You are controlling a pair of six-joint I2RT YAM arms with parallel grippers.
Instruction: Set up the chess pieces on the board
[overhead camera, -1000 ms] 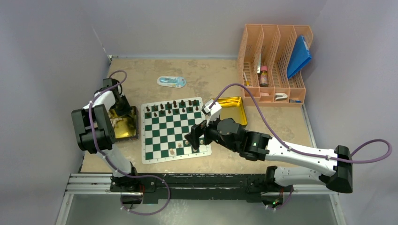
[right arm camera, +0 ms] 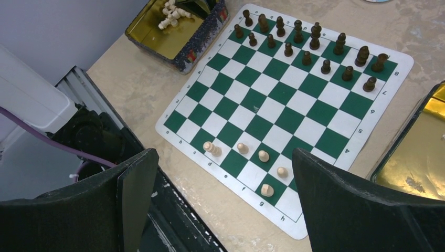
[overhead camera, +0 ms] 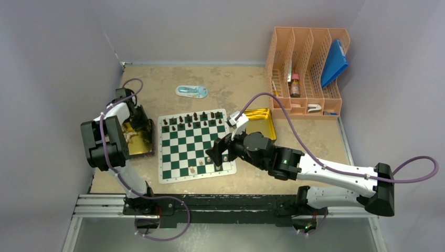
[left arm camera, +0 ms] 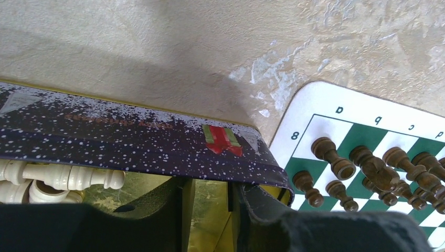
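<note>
My left gripper is open, down inside the dark-rimmed gold tin left of the board, its fingers near the speckled wall. White pieces lie in that tin beside it. The chessboard carries two rows of brown pieces at the far side. Several white pieces stand on the near side. My right gripper hangs open over the board's near right part, with nothing seen between its fingers in the right wrist view.
A second gold tray lies right of the board, behind the right arm. A pink organiser stands at the back right, and a blue blister pack lies behind the board. The bare table behind the board is mostly clear.
</note>
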